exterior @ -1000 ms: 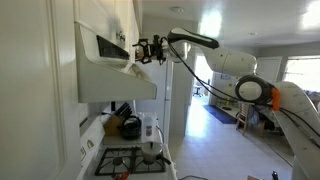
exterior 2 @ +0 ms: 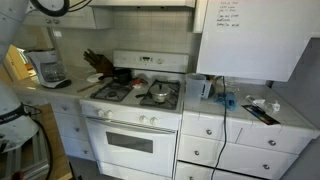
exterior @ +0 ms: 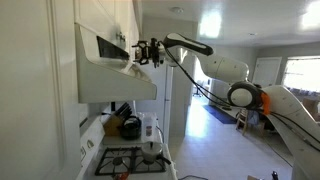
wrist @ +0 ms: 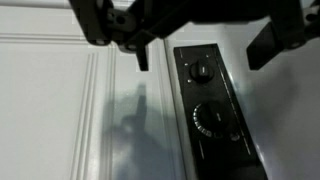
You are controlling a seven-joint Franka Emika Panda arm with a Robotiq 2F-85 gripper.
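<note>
My gripper stands open, its two dark fingers wide apart with nothing between them. In the wrist view a black control panel [wrist: 215, 110] with two round knobs shows beyond the gap between the fingers. The upper knob [wrist: 202, 72] is smaller, and the lower dial [wrist: 211, 118] has pale markings around it. From the side, the gripper [exterior: 146, 51] hangs high up, in front of the white shelf [exterior: 112, 82] that holds a dark-fronted appliance [exterior: 112, 49]. Whether the fingers touch anything there cannot be told.
White panelled doors [wrist: 75, 105] fill the left of the wrist view. Far below lies the stove [exterior 2: 135, 125], with a lidded pot [exterior 2: 159, 92] on it. A coffee maker [exterior 2: 50, 70] stands on the left counter. Open floor [exterior: 220, 155] lies to the right.
The arm and gripper have shifted very slightly, a little lower and to the left in exterior view 1. The surroundings look unchanged.
</note>
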